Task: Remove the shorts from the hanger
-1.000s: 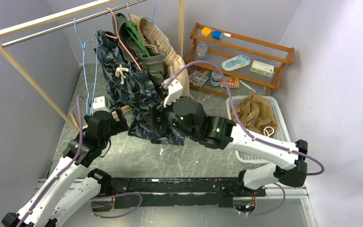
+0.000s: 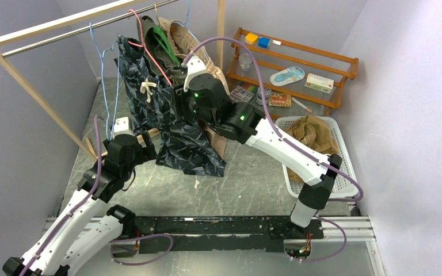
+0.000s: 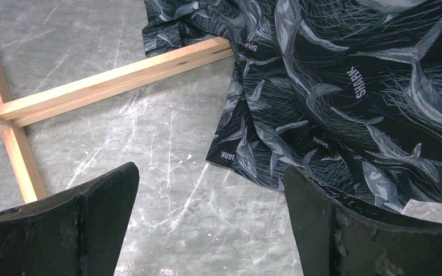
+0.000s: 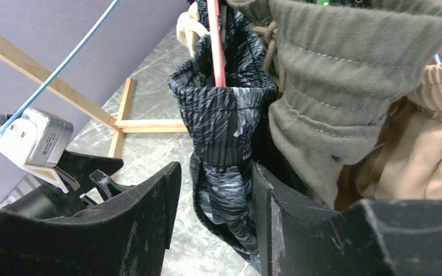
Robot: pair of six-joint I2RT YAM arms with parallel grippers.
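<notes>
Black shorts with a grey shark print [image 2: 175, 135] hang from a pink hanger [image 2: 152, 56]. In the right wrist view, the hanger's pink arm [image 4: 216, 52] runs down into the waistband corner [image 4: 221, 118]. My right gripper stands part open at that corner, and the bunched dark cloth shows between its fingers. Whether both fingers touch it, I cannot tell. Low on the left, my left gripper is open with only floor between its fingers; the shorts' hem [image 3: 253, 179] is just beyond.
Green-grey shorts [image 4: 334, 75] and beige shorts [image 4: 437, 138] hang close on the right of the dark pair. An empty blue hanger [image 2: 102, 63] hangs at the left, near my left arm. A white basket [image 2: 345, 155] holding brown cloth and a wooden rack [image 2: 345, 80] stand at the right.
My right gripper has moved to the waistband by the pink hanger's end. The left arm and the shorts look unmoved.
</notes>
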